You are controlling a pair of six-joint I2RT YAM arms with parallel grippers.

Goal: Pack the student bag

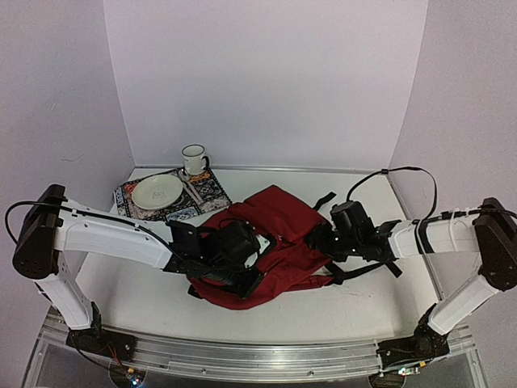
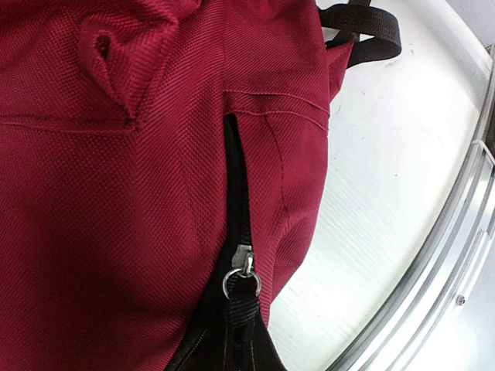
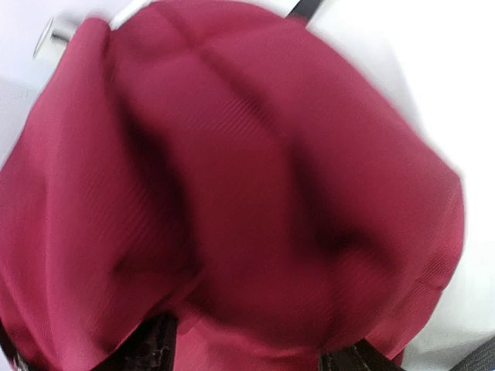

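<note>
A dark red bag [image 1: 279,214] lies on the white table between my arms. In the left wrist view, a dark zipper opening runs down its side, with a metal slider and ring [image 2: 242,282]. My left gripper is shut on the black pull tab [image 2: 243,309] hanging from that ring. Over the bag's right part is my right gripper [image 1: 315,239]. In the right wrist view its fingers [image 3: 155,346] stand well apart at the lower edge, with red fabric filling the space ahead. Whether they touch the fabric cannot be told.
At the back left, a white plate [image 1: 157,191] and cutlery [image 1: 192,191] lie on a patterned mat [image 1: 212,191], with a white mug [image 1: 194,158] at its rear edge. Black straps [image 1: 367,269] extend to the bag's right. Bare table lies at front left.
</note>
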